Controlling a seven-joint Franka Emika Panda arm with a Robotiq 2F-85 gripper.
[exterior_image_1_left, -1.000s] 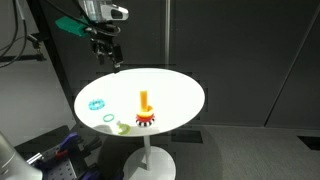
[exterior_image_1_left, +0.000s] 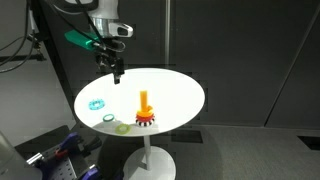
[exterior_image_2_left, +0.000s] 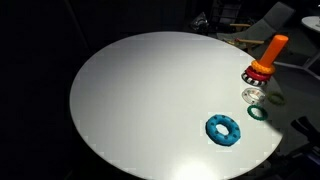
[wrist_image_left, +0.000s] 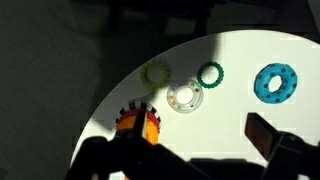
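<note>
My gripper (exterior_image_1_left: 117, 79) hangs above the near left part of the white round table (exterior_image_1_left: 175, 85), open and empty. In the wrist view its dark fingers stand wide apart, with bare table between them. A stacking toy with an upright orange post (exterior_image_1_left: 144, 100) sits on the table; its base has orange and red rings (exterior_image_2_left: 258, 73). Near the table's edge lie a blue ring (wrist_image_left: 275, 83) with dark dots, a dark green ring (wrist_image_left: 210, 74), a clear whitish ring (wrist_image_left: 185, 96) and a yellow-green ring (wrist_image_left: 155, 74). The left finger partly covers the toy in the wrist view.
Most of the tabletop (exterior_image_2_left: 150, 100) is clear away from the rings and toy. The table stands on a single white pedestal (exterior_image_1_left: 148, 153). A dark chair-like object (exterior_image_2_left: 200, 20) shows beyond the table, and grey floor (exterior_image_1_left: 250, 150) lies to the right.
My gripper has come down slightly since about a second ago. The stacking toy and the blue ring have stayed where they were.
</note>
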